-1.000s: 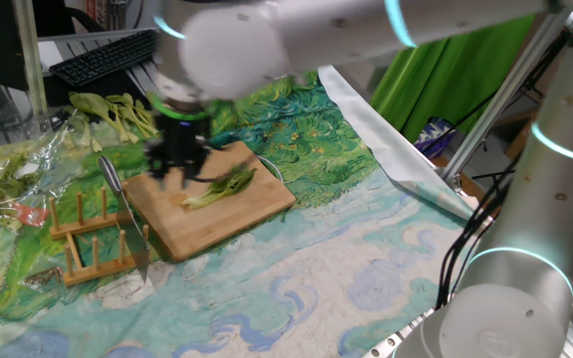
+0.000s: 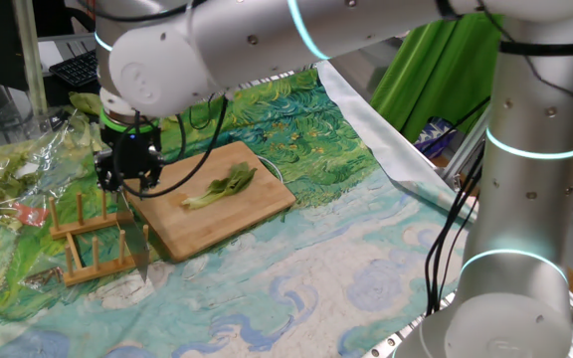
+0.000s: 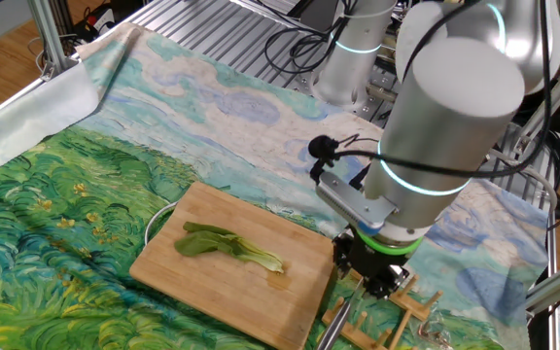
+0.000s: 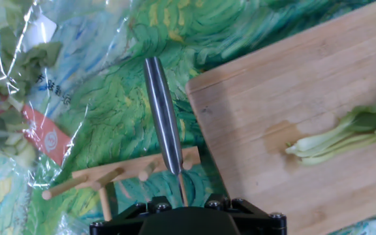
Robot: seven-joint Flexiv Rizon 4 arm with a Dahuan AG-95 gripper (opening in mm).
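Observation:
A knife with a metal handle (image 4: 164,117) stands slanted in a small wooden peg rack (image 4: 132,168). Its blade (image 2: 139,261) shows in exterior view 1, where my gripper hides the handle. My gripper (image 2: 127,177) hangs over the rack beside the cutting board, and its fingers look spread apart. In the wrist view, the gripper lies at the bottom edge, with the handle reaching away from it and the blade running toward the fingers. A wooden cutting board (image 3: 222,292) carries a leafy green vegetable (image 3: 227,243). Whether the fingers touch the knife is hidden.
Clear plastic bags with greens (image 2: 3,179) lie left of the rack, one showing a red label (image 4: 47,134). A painted-pattern cloth (image 2: 366,278) covers the table; its front area is free. A loose cable hangs beside the gripper.
Over the last second my arm has swung left and the gripper has gone from above the board to over the rack, now covering the knife handle. Board, vegetable and rack have stayed put.

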